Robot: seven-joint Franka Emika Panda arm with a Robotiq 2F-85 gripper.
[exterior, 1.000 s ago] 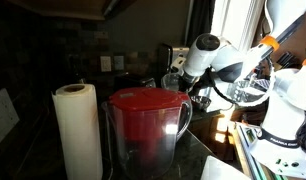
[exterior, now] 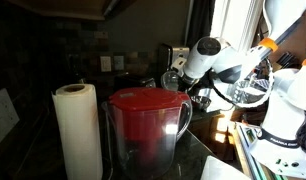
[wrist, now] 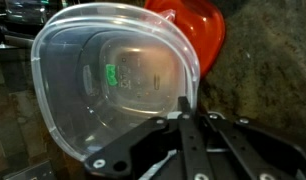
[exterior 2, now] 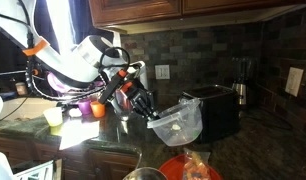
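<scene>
A clear plastic container [exterior 2: 179, 124] hangs tilted in the air, with my gripper [exterior 2: 153, 115] shut on its rim. Its open mouth and squarish base, with a small green object on it, fill much of the wrist view, where the container [wrist: 128, 75] lies beyond my gripper. Below it, a red plate [exterior 2: 198, 174] rests on the counter with something pale on it; the container overlaps part of the plate [wrist: 207, 30] in the wrist view. From the first exterior view, the container is small and partly hidden behind the pitcher.
A clear bowl [exterior 2: 143, 174] stands beside the red plate. Behind the container is a black toaster [exterior 2: 215, 112]. Several colored cups, one orange [exterior 2: 99, 108], stand at the left. A red-lidded pitcher [exterior: 145, 130] and a paper towel roll [exterior: 78, 130] occupy the foreground.
</scene>
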